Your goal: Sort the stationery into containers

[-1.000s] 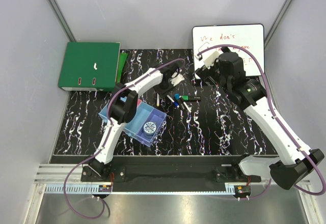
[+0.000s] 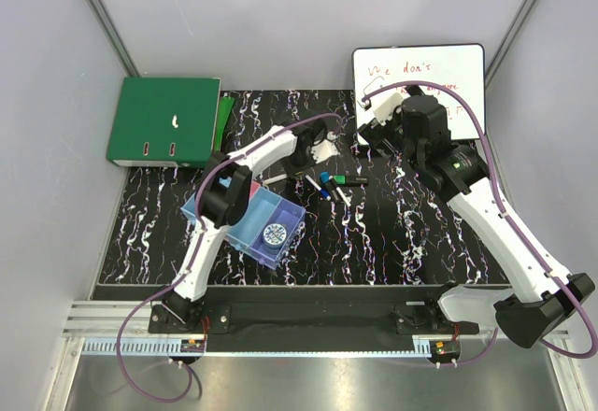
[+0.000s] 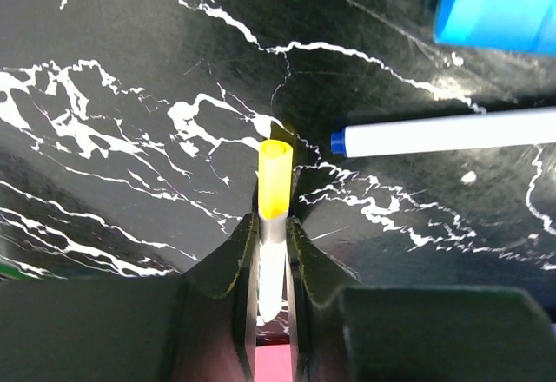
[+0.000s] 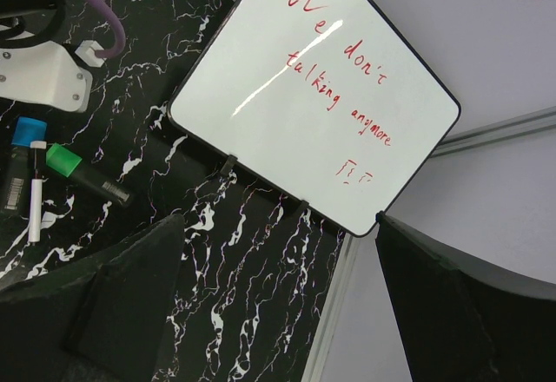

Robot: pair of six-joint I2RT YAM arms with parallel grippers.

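A white marker with a yellow end [image 3: 274, 178] sits between the fingertips of my left gripper, which is shut on it. From the top, its white body [image 2: 275, 179] shows beside the arm, close to the blue compartment box [image 2: 245, 239]. A white marker with a blue tip [image 3: 443, 135] lies just right of the fingers. My right gripper stands open and empty, over the table in front of the whiteboard. Green-capped [image 4: 91, 176] and blue-capped [image 4: 17, 165] dark markers lie on the marble top, with a slim white marker [image 4: 36, 193] beside the blue-capped one.
A round white-patterned item [image 2: 274, 234] is in one box compartment, and something pink [image 2: 254, 188] shows at the box's far side. A green binder [image 2: 168, 117] stands at back left, the whiteboard [image 2: 458, 68] at back right. Clear tabletop lies at front right.
The yellow-ended marker has turned from pointing toward the front to lying nearly sideways, its white body now toward the left. My left gripper has rotated slightly; the right arm looks still.
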